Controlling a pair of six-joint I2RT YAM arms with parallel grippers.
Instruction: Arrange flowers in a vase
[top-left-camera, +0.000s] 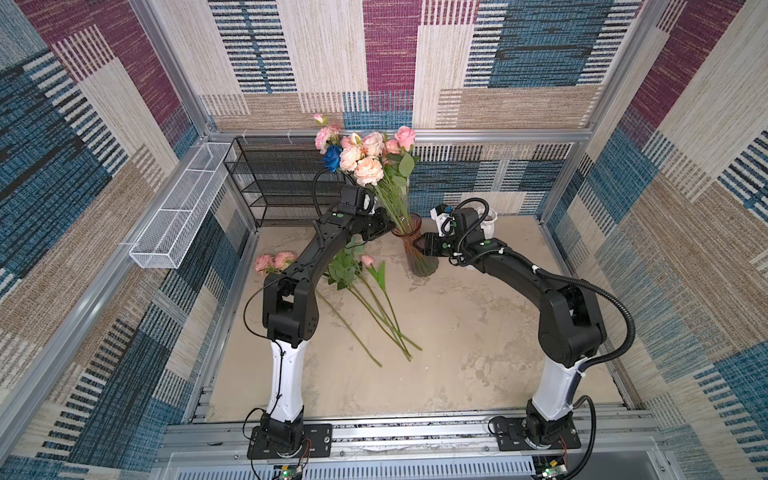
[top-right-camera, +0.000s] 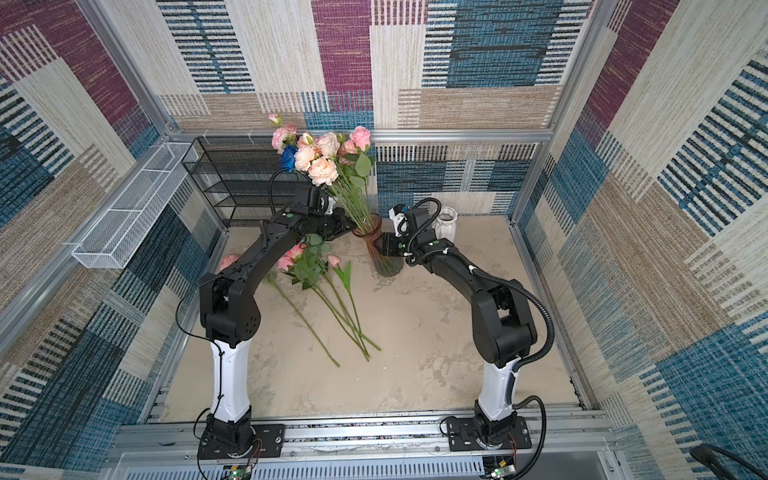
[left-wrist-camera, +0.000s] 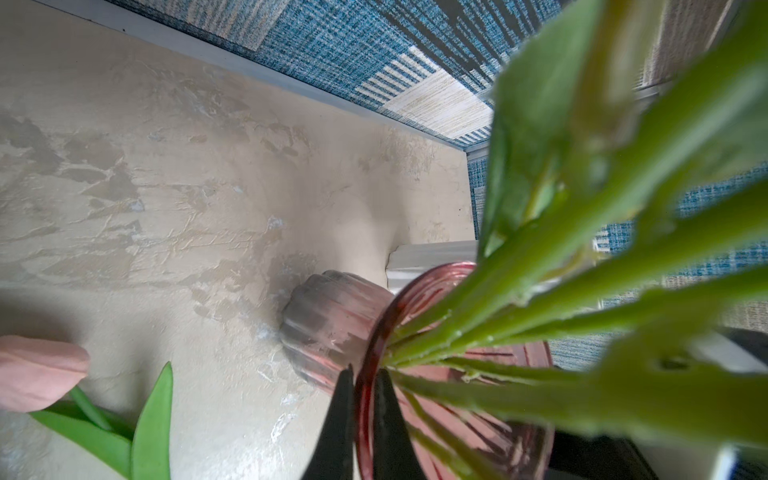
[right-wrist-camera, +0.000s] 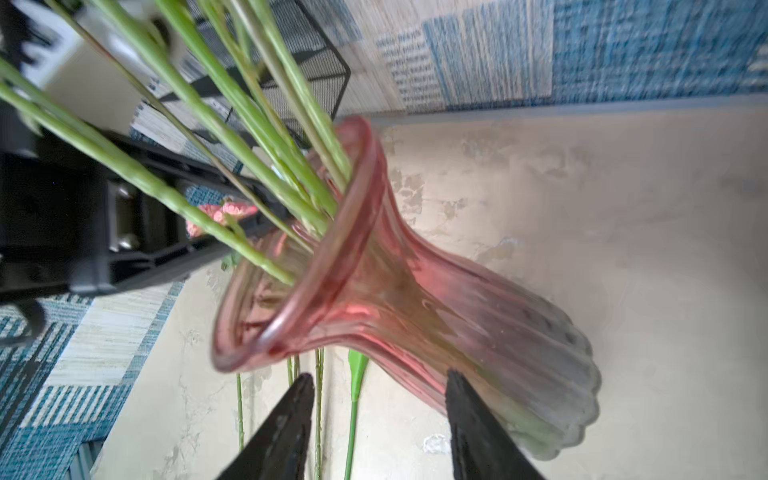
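Observation:
The pink-tinted glass vase (right-wrist-camera: 480, 336) holds a bunch of roses (top-left-camera: 368, 169), pink, cream and one blue. In the left wrist view my left gripper is shut on the vase's rim, with stems (left-wrist-camera: 512, 312) leaning out above it. My right gripper stands open just beside the vase's body, with nothing between its fingers. Loose flowers (top-left-camera: 380, 316), pink blooms and a tulip with long green stems, lie on the table (top-left-camera: 472, 336) left of and in front of the vase.
A white ribbed vase (top-right-camera: 445, 228) stands behind my right gripper. A black rack (top-right-camera: 220, 176) is at the back left, a white wire basket (top-left-camera: 176, 208) on the left wall. The right front of the table is clear.

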